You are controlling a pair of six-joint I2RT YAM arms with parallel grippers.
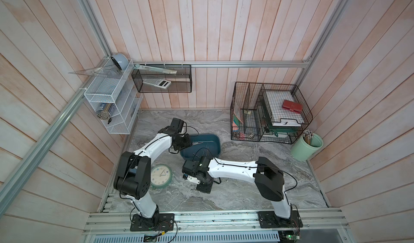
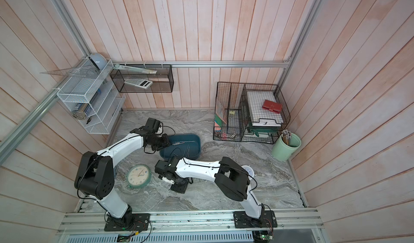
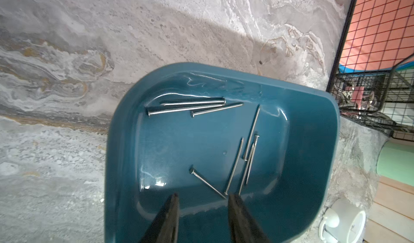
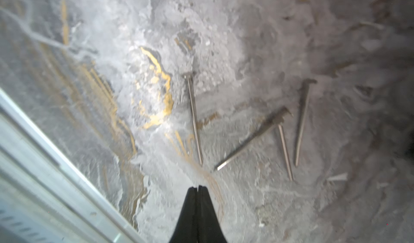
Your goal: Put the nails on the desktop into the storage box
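Observation:
The storage box [image 3: 172,146] is a blue tray on the desk, with several nails [image 3: 207,184] lying loose on its floor. At its left end my left gripper hangs over the near side, fingers part open with a clear gap between the fingers. On the marble desktop a nail [image 4: 193,116] lies in front of my right gripper in the right wrist view. Another nail [image 4: 241,147] slants beside it, with a nail [image 4: 284,152] and a nail [image 4: 303,122] farther right. My right gripper is shut; nothing shows between its fingertips.
A round green clock [image 1: 161,175] sits left of the right gripper. A black wire organizer [image 1: 245,133] and a green pen cup [image 1: 306,147] stand at the right. Right of the box, a white mug stands on the desktop [image 1: 241,152].

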